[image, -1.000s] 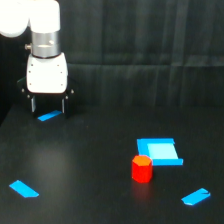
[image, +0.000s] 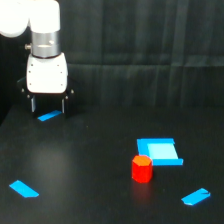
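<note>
At the far left hangs my white gripper (image: 48, 104), pointing down with its dark fingers (image: 64, 103) spread apart. Nothing shows between them. Just beneath, a flat blue piece (image: 49, 115) lies on the black table. Another blue piece (image: 24, 188) rests at the front left, and a third blue piece (image: 196, 197) at the front right. To the right of centre is a blue square (image: 148, 143) with a pale inner area. A red block (image: 142, 169) stands right in front of it.
Black table (image: 90, 160) fills the foreground, with its middle clear. A dark curtain (image: 140, 60) hangs behind it.
</note>
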